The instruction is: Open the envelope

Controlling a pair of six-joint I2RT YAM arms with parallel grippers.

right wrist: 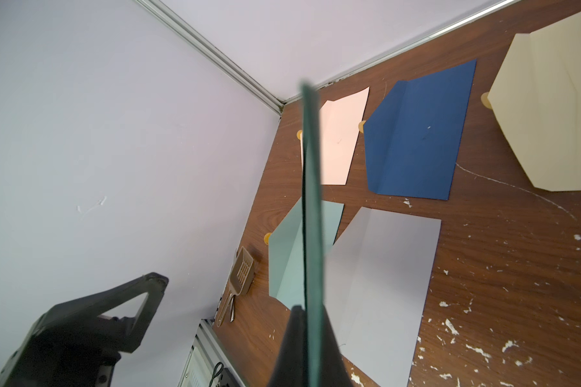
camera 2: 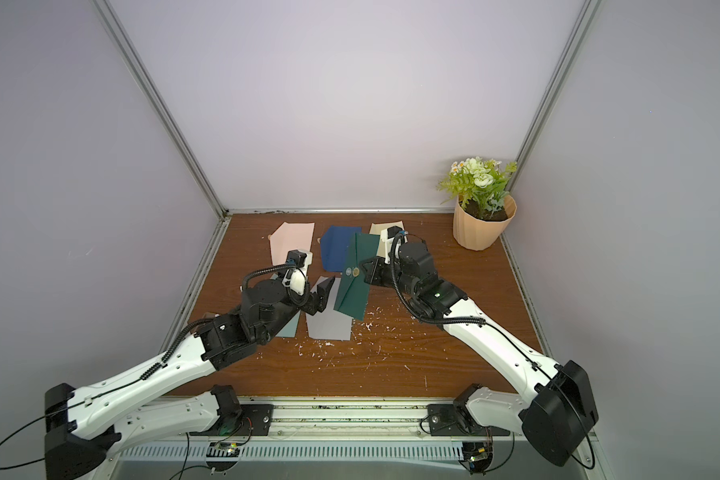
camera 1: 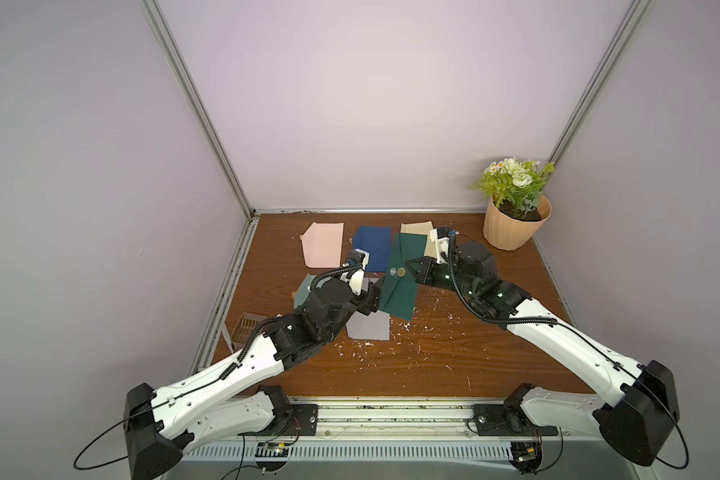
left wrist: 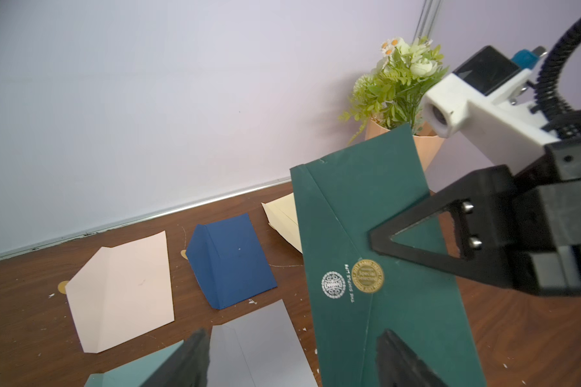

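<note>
A dark green envelope is held upright above the table by my right gripper (camera 1: pixel 416 268), whose fingers are shut on it; in the right wrist view it shows edge-on. Its face carries a gold round seal (left wrist: pixel 367 276) and a pale printed emblem (left wrist: pixel 333 284). My left gripper (camera 2: pixel 324 292) is a little left of the envelope. In the left wrist view its two blurred fingertips stand apart at the bottom, in front of the envelope's lower part and the grey envelope, with nothing seen between them touching.
Pink (camera 1: pixel 324 244), blue (camera 1: pixel 370 244), cream (left wrist: pixel 279 216), light teal (right wrist: pixel 284 258) and grey (camera 1: pixel 368 328) envelopes lie on the wooden table. A flowerpot (camera 1: pixel 510 232) stands back right, a small basket (right wrist: pixel 241 271) at the left. The front right table is clear apart from scraps.
</note>
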